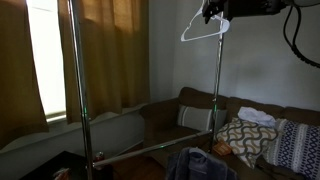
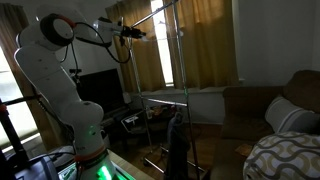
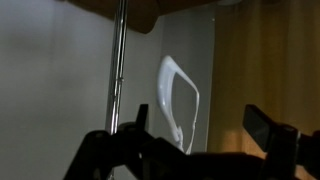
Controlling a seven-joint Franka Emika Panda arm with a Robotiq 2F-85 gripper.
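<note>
A white hanger (image 1: 204, 37) hangs at the top of exterior view 1, just below my gripper (image 1: 209, 12). In the wrist view the hanger (image 3: 165, 88) shows as a narrow white loop, its lower end reaching towards the dark gripper body. The gripper is open, its two dark fingers (image 3: 262, 125) well apart to either side. Whether the hanger touches the gripper cannot be made out. In exterior view 2 the gripper (image 2: 140, 35) is small and dark, high up near the rack's top bar.
A metal rack with upright poles (image 1: 216, 85) stands close to the arm, and a dark garment (image 1: 198, 165) hangs low on it. Behind are a brown sofa (image 1: 165, 120) with patterned pillows and yellow curtains (image 1: 110, 55). The robot arm (image 2: 45, 70) arches over from the left.
</note>
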